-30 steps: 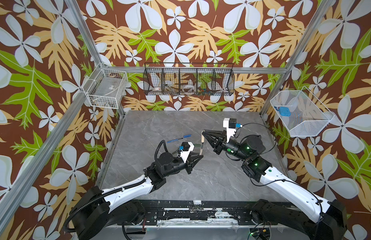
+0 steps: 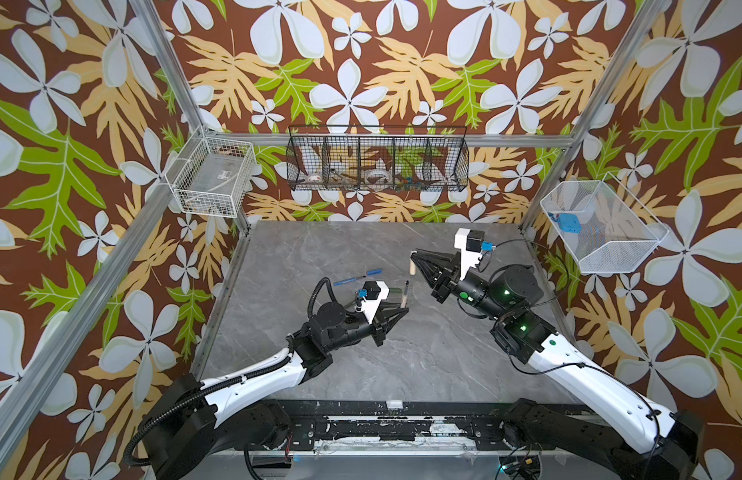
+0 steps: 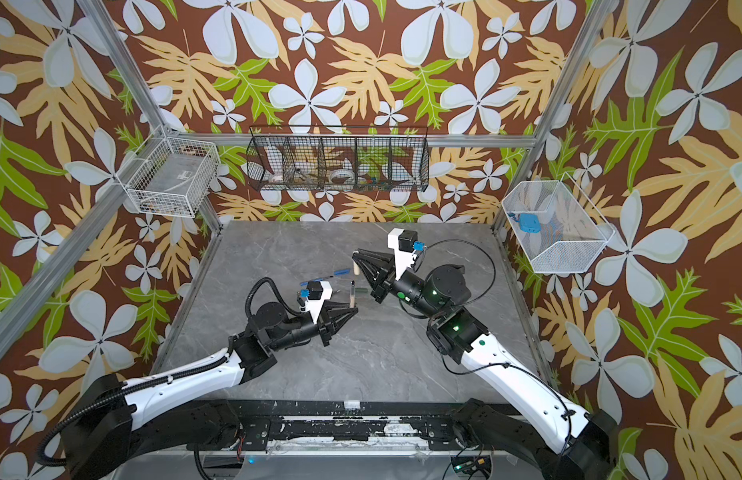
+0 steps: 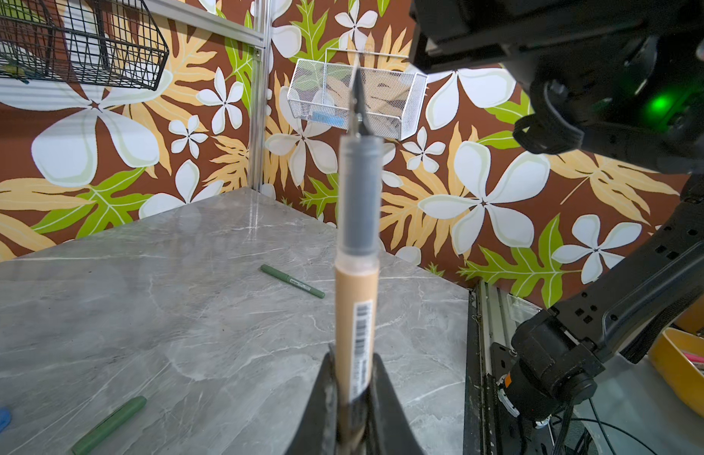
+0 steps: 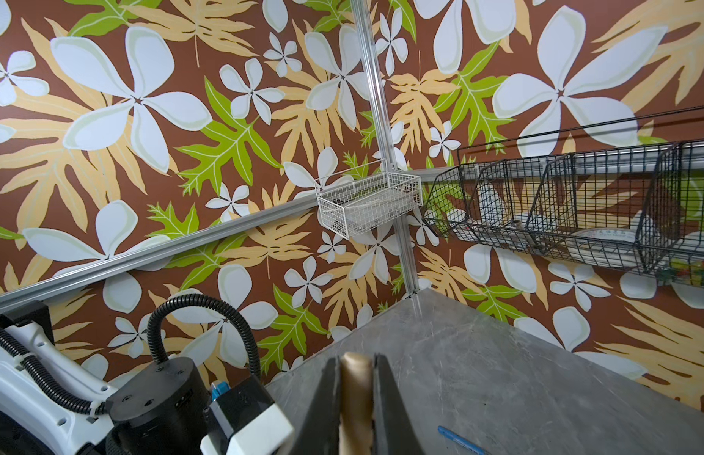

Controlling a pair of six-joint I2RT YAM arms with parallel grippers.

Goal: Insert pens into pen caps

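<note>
A beige pen [image 4: 355,326] with grey grip stands upright, tip up, in my left gripper [image 2: 402,312], which is shut on it. Above and right of it in the top left view, my right gripper [image 2: 414,256] is shut on a beige cap [image 5: 356,402], held upright. The cap is apart from the pen's tip. On the table lie a blue pen [image 2: 357,276] and green pieces [image 4: 109,424], one farther off [image 4: 291,280] in the left wrist view.
A black wire basket [image 2: 376,160] hangs on the back rail, white baskets [image 2: 212,176] [image 2: 603,225] at either side. The front and left of the table are mostly clear.
My right gripper has risen and moved right with the cap, away from the pen in my left gripper, exposing its tip. The left arm is nearly still.
</note>
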